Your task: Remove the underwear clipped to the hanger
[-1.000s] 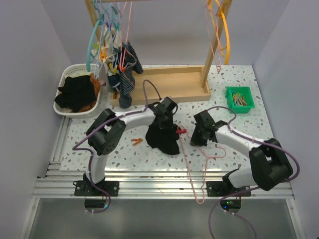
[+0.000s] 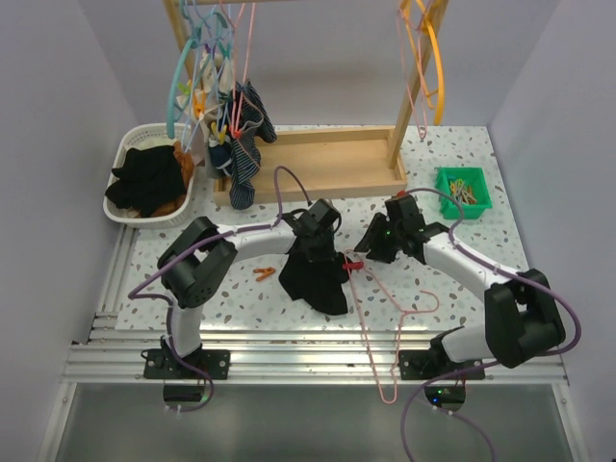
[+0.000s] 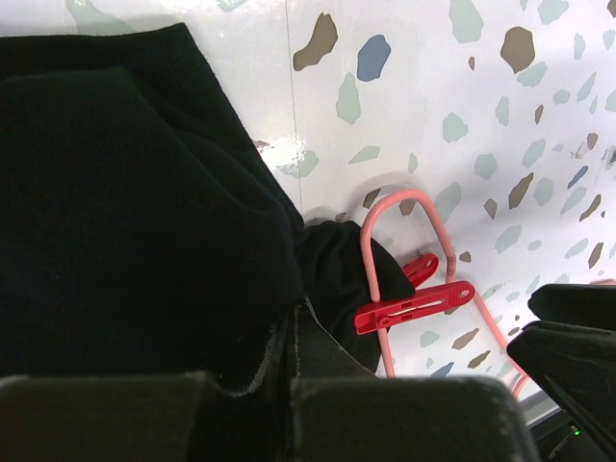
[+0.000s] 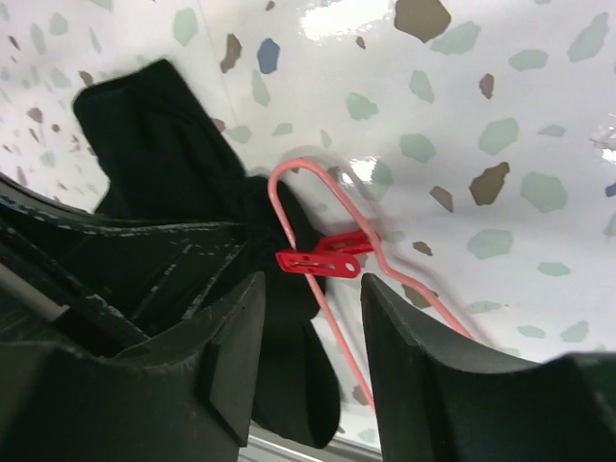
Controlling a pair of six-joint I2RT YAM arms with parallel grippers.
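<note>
Black underwear lies crumpled on the speckled table, one gathered corner held by a red clip on the pink hanger. My left gripper is shut on the dark cloth, just left of the clip; the cloth bunches up to its fingertips, partly lost against the black fingers. Open, with nothing gripped, my right gripper faces the clip from the right. In the right wrist view the clip appears between its two fingertips, and the hanger's bent end loops around the cloth corner.
An orange clip lies left of the underwear. A white basket holding dark and brown cloth stands at the back left. The green box of clips sits at the back right. A wooden rack with hangers stands behind.
My right gripper has moved left and away from the table's front edge, nearer the clip, and its fingers show spread. Cloth, clip and hanger have shifted slightly toward the front edge.
</note>
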